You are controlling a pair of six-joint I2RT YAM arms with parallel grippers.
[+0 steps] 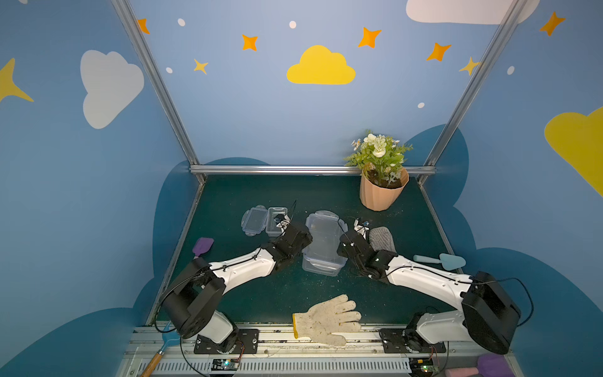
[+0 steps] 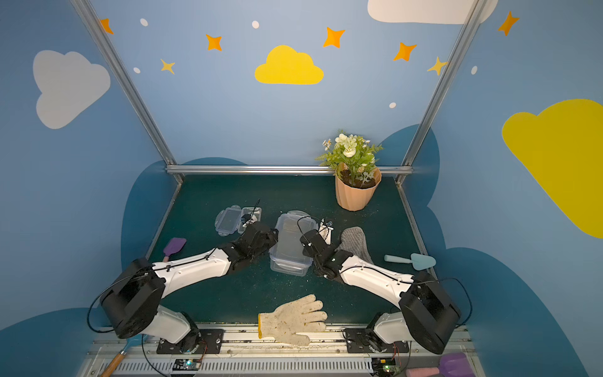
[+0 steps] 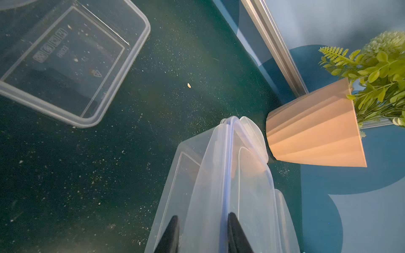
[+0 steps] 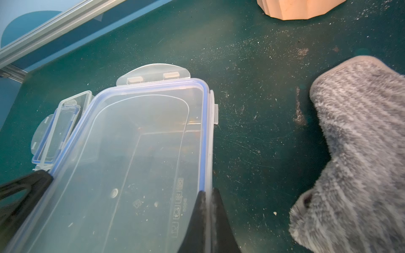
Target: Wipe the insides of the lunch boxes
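The large clear lunch box [image 1: 326, 242] stands mid-table with its blue-sealed lid [image 4: 156, 126] on top. At its left edge, my left gripper is part open, with the lid's edge between its fingers; contact is not clear. On the right side, my right gripper is shut on the thin rim of the large box. Left of it stands the small lunch box [image 3: 71, 63], open, with its lid [image 1: 254, 220] lying beside it; my left arm partly hides it in the top views. A grey fluffy cloth or mitt [image 4: 354, 156] lies on the right.
A potted plant [image 1: 380, 188] stands at the back right. A pale glove [image 1: 328, 319] lies at the front edge. A purple spatula [image 1: 203, 245] is at the left, a light-blue one [image 1: 451, 261] at the right. Bare table shows front and back.
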